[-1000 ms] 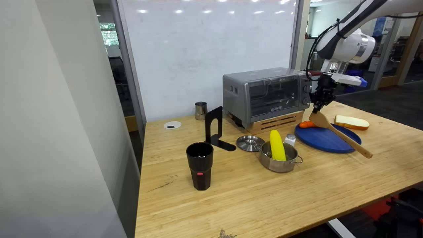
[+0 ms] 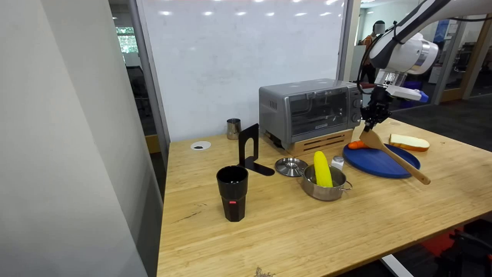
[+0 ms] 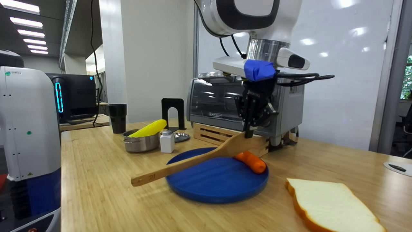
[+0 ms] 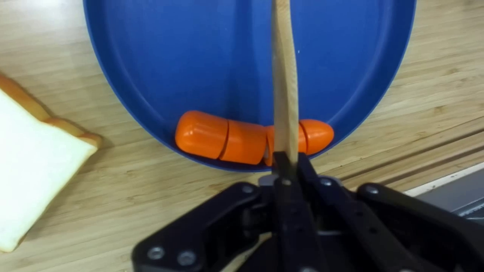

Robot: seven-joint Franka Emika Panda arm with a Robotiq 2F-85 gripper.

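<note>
My gripper is shut on the broad end of a wooden spatula, just above the edge of the blue plate. The spatula's handle slants down across the plate and reaches past its rim in exterior view 2; I cannot tell whether it touches the rim. On the plate lies an orange carrot cut into several pieces, along the rim nearest the toaster oven. In the wrist view the spatula passes over the carrot and hides part of it.
Beside the plate lies a bread slice. A steel pot holds yellow corn, with a white shaker close by. The toaster oven stands behind on a wooden rack. A black cup stands farther left. The front table area is clear.
The spatula's handle end has shifted slightly left in exterior view 1, and the arm has moved very little. The spatula remains in the gripper.
</note>
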